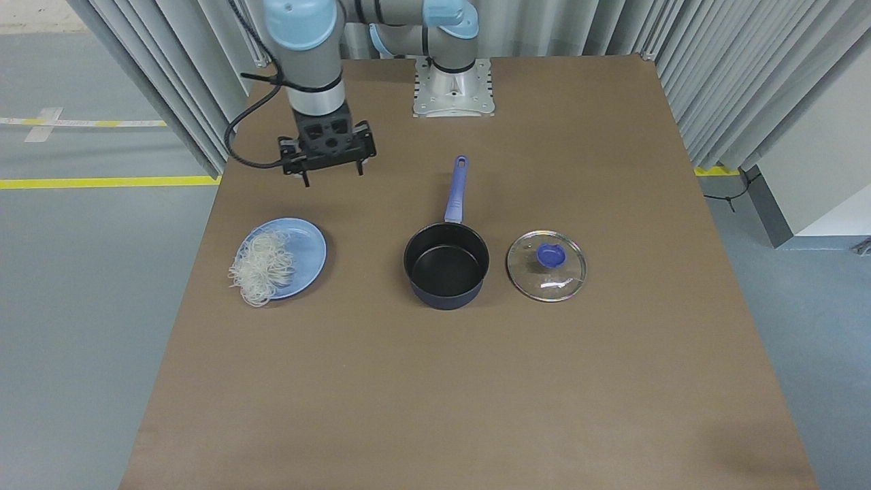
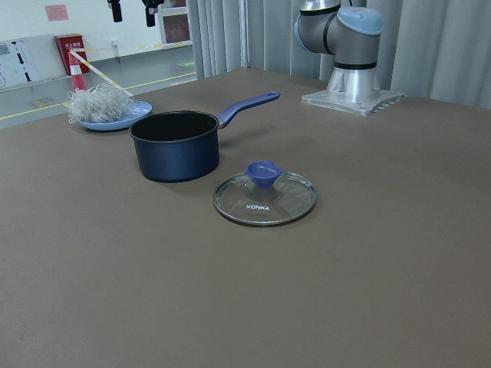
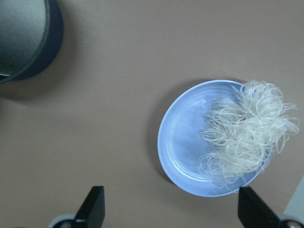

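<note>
My gripper [image 1: 331, 172] hangs open above the table, up and back from a blue plate [image 1: 302, 253] that carries a tangle of white noodles [image 1: 261, 265]. In the wrist view both fingertips [image 3: 97, 199] frame the lower edge, nothing between them, with the plate [image 3: 180, 142] toward the right. A dark saucepan [image 1: 445, 265] with a purple handle [image 1: 456, 188] stands in the middle; a glass lid [image 1: 545, 278] with a blue knob lies to its right.
The robot base [image 1: 453, 98] is at the back centre of the brown table [image 1: 457, 392]. The front half of the table is clear. Grey curtains hang behind.
</note>
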